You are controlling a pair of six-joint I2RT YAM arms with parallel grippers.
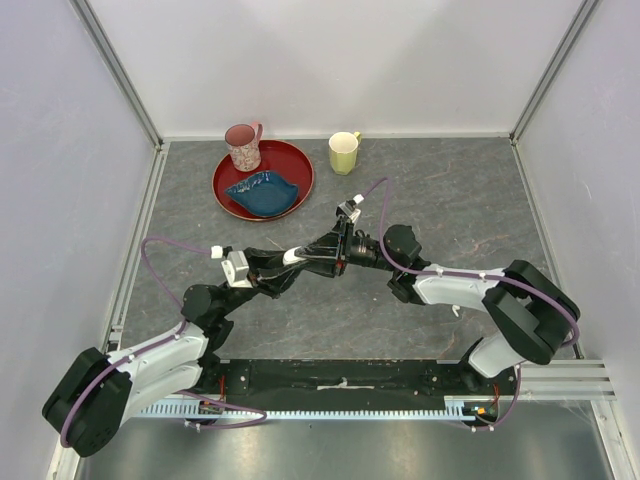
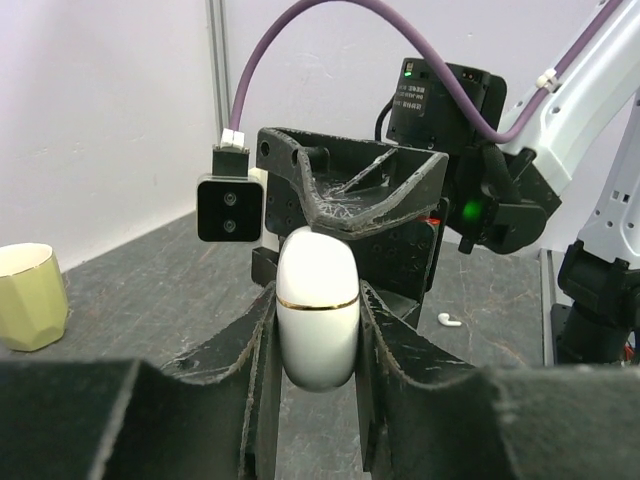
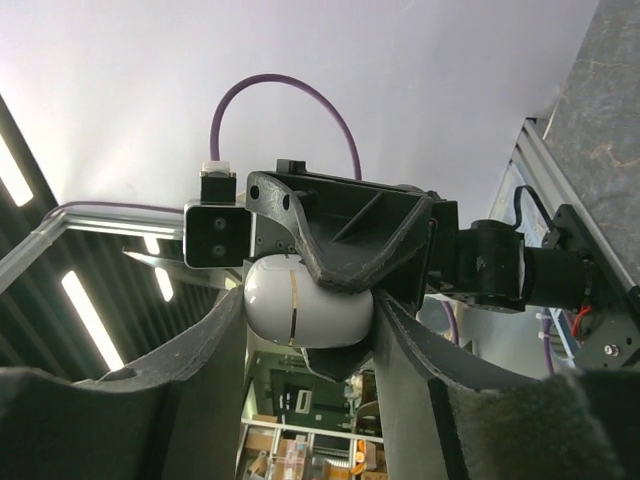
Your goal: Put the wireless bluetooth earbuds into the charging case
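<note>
The glossy white charging case [image 1: 294, 256] is held up between my two facing grippers, above the middle of the table. In the left wrist view the case [image 2: 318, 335] is upright with its gold seam running across, and it looks closed. My left gripper is shut on it. From the other side, my right gripper is also shut on the case [image 3: 290, 300], whose gold seam shows there too. One white earbud [image 2: 449, 320] lies loose on the table, seen as a small speck [image 1: 456, 310] under the right arm. No second earbud can be made out.
A red plate [image 1: 222, 190] at the back left carries a blue dish [image 1: 263, 193] and a patterned mug [image 1: 243, 150]. Beside it stands a yellow cup [image 1: 343, 155]. Grey table is clear at the back right.
</note>
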